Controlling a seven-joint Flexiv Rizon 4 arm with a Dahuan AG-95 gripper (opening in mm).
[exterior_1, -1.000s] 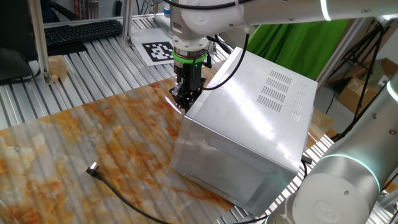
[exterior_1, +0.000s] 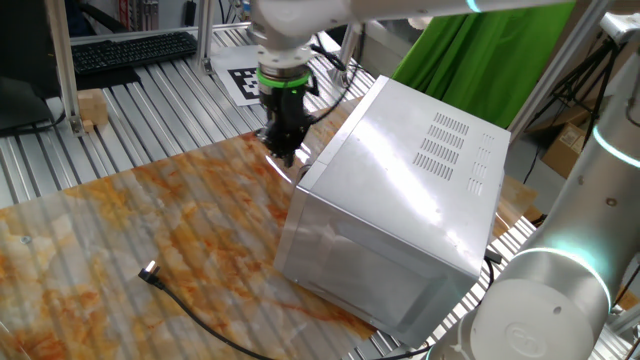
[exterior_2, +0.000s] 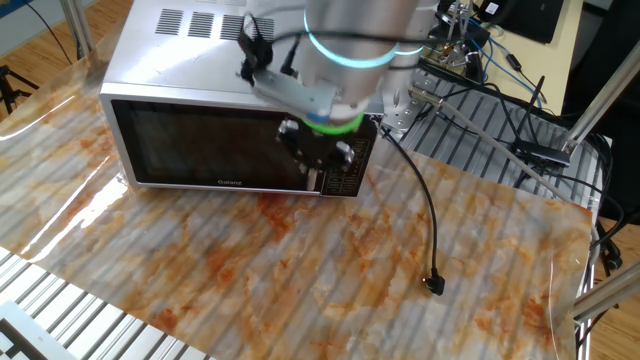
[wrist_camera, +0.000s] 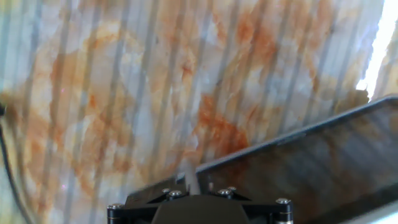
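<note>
A silver microwave (exterior_1: 400, 170) stands on the marble-patterned sheet, its dark door (exterior_2: 215, 150) facing the open part of that sheet. My gripper (exterior_1: 288, 155) points down in front of the door, close to the control-panel side; it is blurred. In exterior view 2 the gripper (exterior_2: 315, 165) covers part of the door and panel. A pale narrow bar (wrist_camera: 190, 177) shows just beyond the gripper's black body in the wrist view, by the edge of the door (wrist_camera: 311, 162). Whether the fingers are apart or together does not show clearly, nor whether they touch the microwave.
A black power cord with its plug (exterior_2: 434, 284) lies on the marble-patterned sheet (exterior_2: 330, 270), beside the microwave. Wide bare sheet lies before the door. A keyboard (exterior_1: 135, 52) and small wooden block (exterior_1: 92, 105) are farther back.
The arm has moved left in exterior view 1, and the gripper sits a little farther from the microwave's top edge. The microwave has not moved.
</note>
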